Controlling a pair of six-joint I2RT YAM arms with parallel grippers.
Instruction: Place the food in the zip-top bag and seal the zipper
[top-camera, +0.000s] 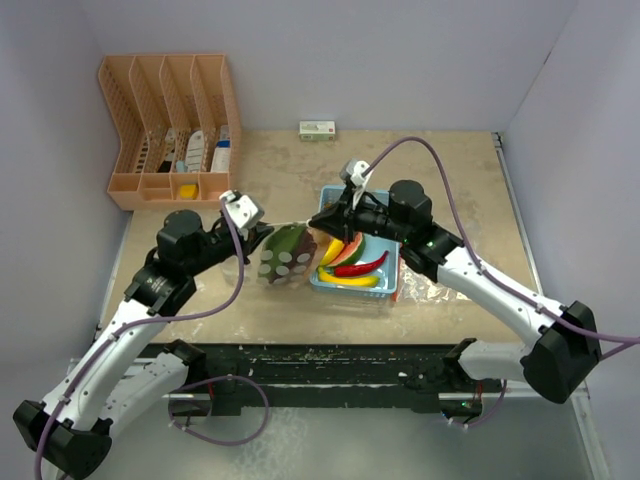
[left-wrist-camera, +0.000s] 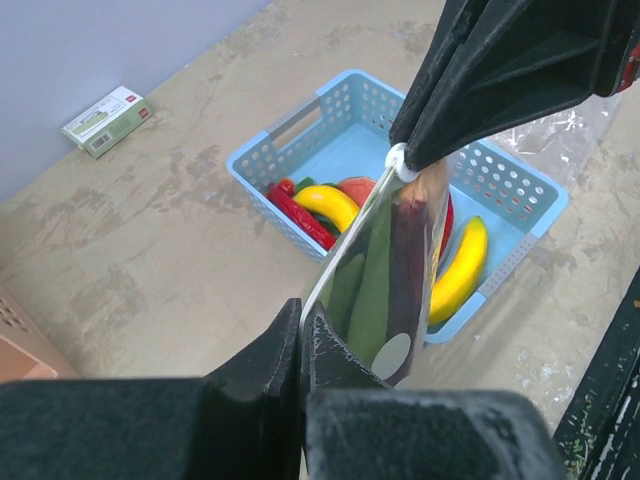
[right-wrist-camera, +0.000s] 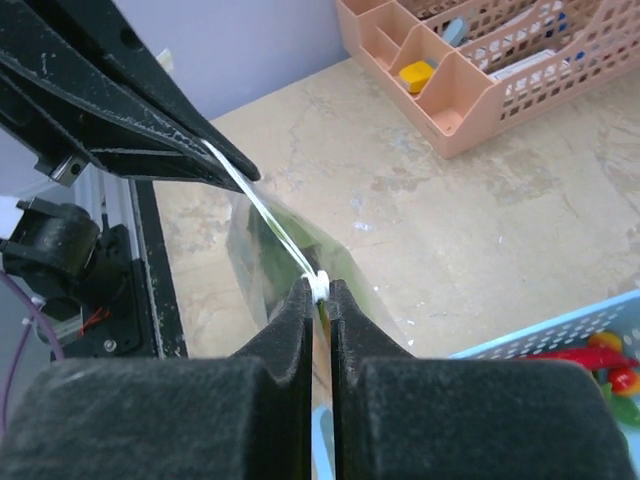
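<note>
The clear zip top bag (top-camera: 288, 252), printed with pale dots and with dark green and reddish food inside, hangs between my two grippers. Its zipper edge (left-wrist-camera: 345, 235) is stretched taut. One end of that edge runs between the fingers of my left gripper, which is shut on it. At the other end, my right gripper is shut on the white zipper slider (left-wrist-camera: 400, 163). Both the slider and the right fingertips (left-wrist-camera: 428, 150) show in the left wrist view. Whether any of the zipper is sealed cannot be made out.
Just right of the bag stands a blue basket (top-camera: 374, 290) holding a yellow banana (left-wrist-camera: 462, 272), a red pepper (top-camera: 362, 266) and other toy food. An orange divided rack (top-camera: 120, 180) is at back left, a small box (top-camera: 317, 130) at the back. Bare table lies left of the basket.
</note>
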